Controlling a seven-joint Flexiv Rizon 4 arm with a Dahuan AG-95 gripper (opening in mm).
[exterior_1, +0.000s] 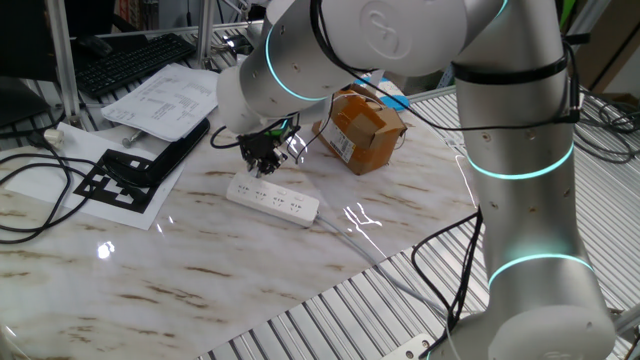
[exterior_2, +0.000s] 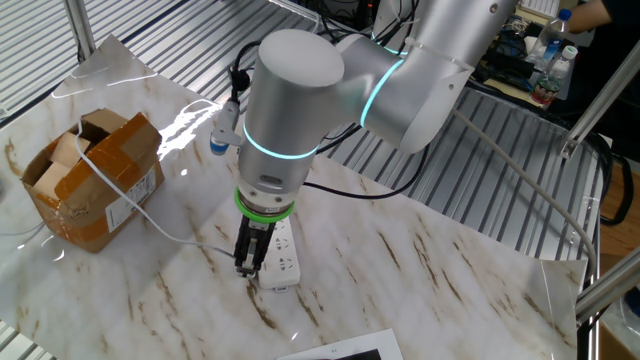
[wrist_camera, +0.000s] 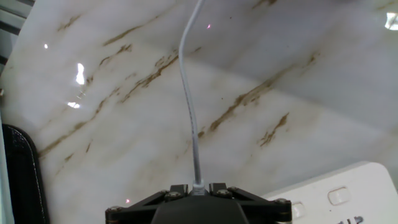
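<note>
A white power strip (exterior_1: 272, 200) with several sockets lies on the marbled table. My gripper (exterior_2: 247, 268) points down beside one end of it in exterior view 2; in exterior view 1 the gripper (exterior_1: 258, 172) overlaps the strip's far-left end. In the wrist view the fingertips of my gripper are closed together around the end of a thin white cable (wrist_camera: 188, 93). Whatever plug or connector is on that end is mostly hidden by the fingers. A corner of the strip (wrist_camera: 348, 193) shows to the right of the fingers. Contact between gripper and strip cannot be told.
An open cardboard box (exterior_2: 95, 190) stands on the table, with the white cable passing over it. A black case (exterior_1: 160, 160) and a sheet with a printed marker (exterior_1: 125, 180) lie on the other side. The strip's grey cord (exterior_1: 370, 255) runs toward the arm's base. Table in front is clear.
</note>
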